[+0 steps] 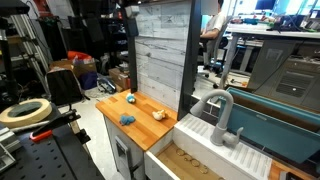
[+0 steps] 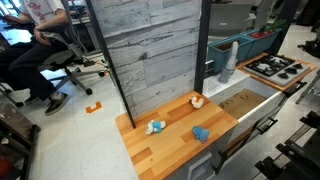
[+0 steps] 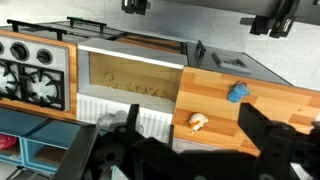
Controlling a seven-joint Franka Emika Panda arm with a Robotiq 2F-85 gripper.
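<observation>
My gripper is open above the counter in the wrist view, its dark fingers spread wide with nothing between them. Below it, on the wooden counter, lie a blue toy and an orange-and-white toy. A teal-and-white toy sits toward the counter's far end. In the first exterior view, part of the dark arm shows blurred at the upper left. An open white drawer with a wood-coloured bottom stands beside the counter; it holds several small gold rings.
A grey faucet rises by a blue sink basin. The stove lies beyond it. A white plank panel stands behind the counter. Bare wood surrounds the toys.
</observation>
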